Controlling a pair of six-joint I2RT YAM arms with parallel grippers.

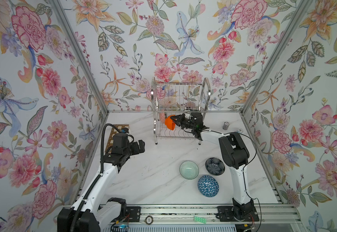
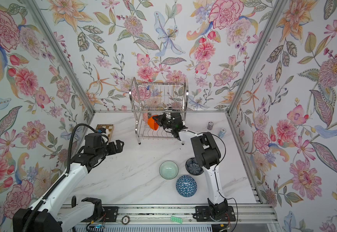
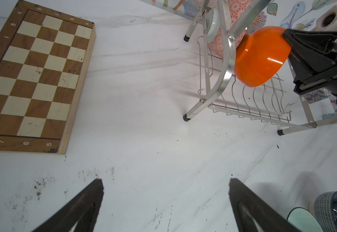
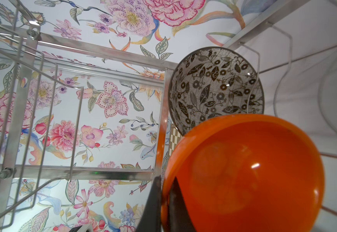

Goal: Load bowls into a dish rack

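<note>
In the lower tier of the metal dish rack (image 1: pixel 154 123), an orange bowl (image 3: pixel 259 58) is tilted on its side. My right gripper is shut on its rim, one finger inside the bowl and the other outside. Beyond it in the right wrist view, a brown-patterned bowl (image 4: pixel 211 85) stands on edge in the rack. A green bowl (image 1: pixel 189 170), a blue triangle-patterned bowl (image 1: pixel 207 186) and a dark bowl (image 1: pixel 215 166) sit on the table at front right. My left gripper is open and empty over the table, left of the rack.
A chessboard (image 3: pixel 33 77) lies at the left, behind the left arm. Two small cans, one of them a grey can (image 1: pixel 225 125), stand right of the rack. Rack posts and the upper tier closely surround the right gripper. The table's middle is clear.
</note>
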